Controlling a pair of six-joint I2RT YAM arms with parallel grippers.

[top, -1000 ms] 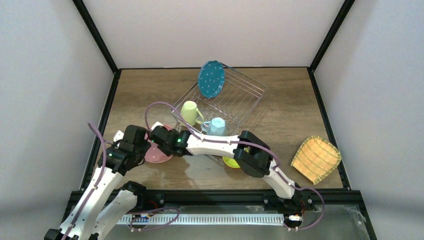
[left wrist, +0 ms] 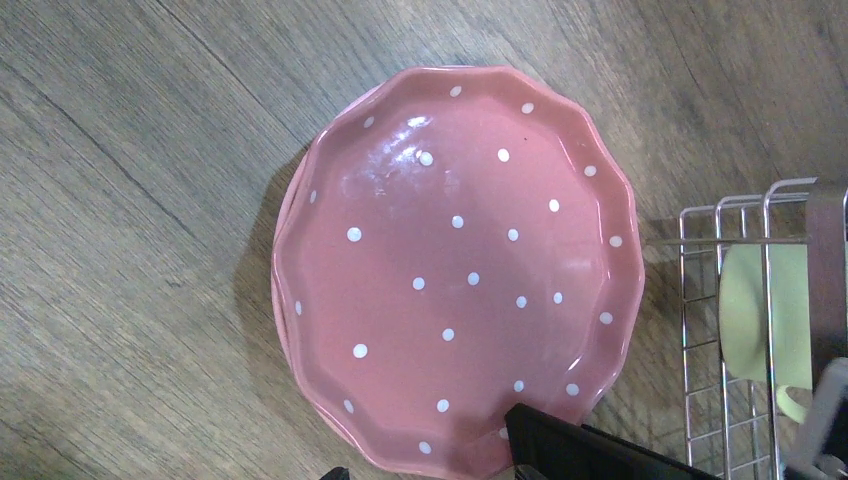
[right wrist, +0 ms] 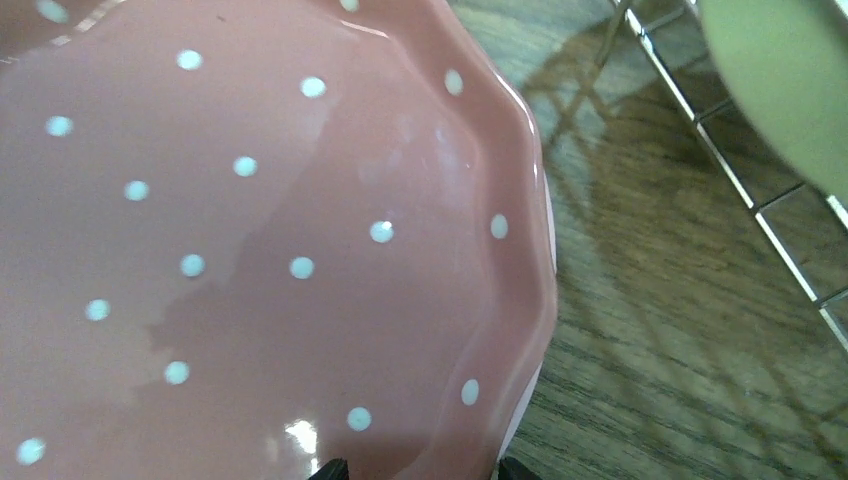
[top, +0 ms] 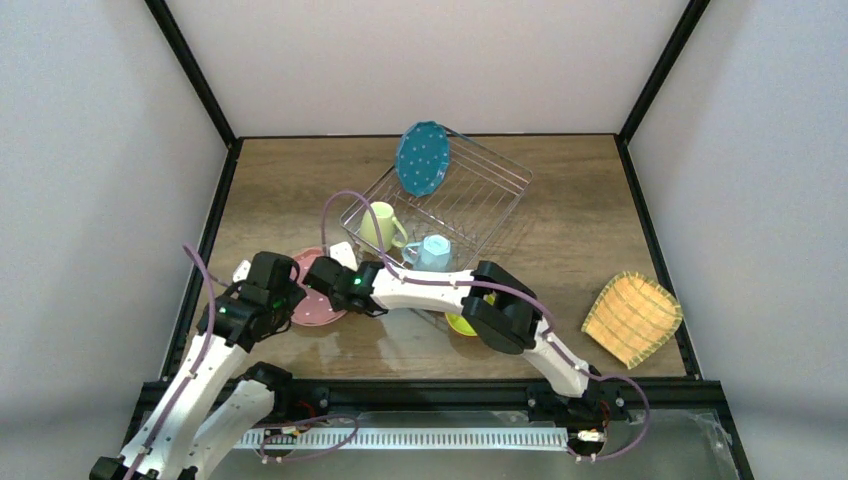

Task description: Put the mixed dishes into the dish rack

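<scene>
A pink plate [left wrist: 455,255] with white dots and a wavy rim lies flat on the table, left of the wire dish rack [top: 480,190]. Under its left edge a second pink edge shows; whether that is another plate I cannot tell. My right gripper is open at the plate's near-right rim [right wrist: 515,385], its fingertips on either side of the edge. Over the plate's near side my left gripper also stands open, holding nothing. In the rack are a blue dotted plate [top: 422,158], a green mug [top: 379,228] and a light blue mug [top: 433,254].
A yellow-green dish [top: 461,325] is partly hidden under the right arm. At the far right lies a yellow checked cloth [top: 632,318]. The two arm ends are close together above the pink plate. Bare table lies between the rack and the cloth.
My right gripper's wrist has turned and shifted slightly right at the pink plate. The left arm has edged a little to the right. The rack and its dishes have not moved.
</scene>
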